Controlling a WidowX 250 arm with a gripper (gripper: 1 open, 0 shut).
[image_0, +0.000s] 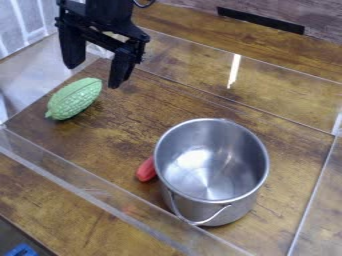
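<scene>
The black gripper (98, 62) hangs at the upper left, just above and behind a pale green corn-like toy (75, 98) lying on the wooden table. Its two fingers are spread apart, with nothing seen between them. A steel pot (211, 170) stands at the lower right, and a red object (147, 170) lies against its left side, partly hidden by it.
The wooden table (267, 70) is clear at the upper right and in the middle. Clear plastic edges run along the left and front, and a small blue item (16, 249) shows at the bottom left corner.
</scene>
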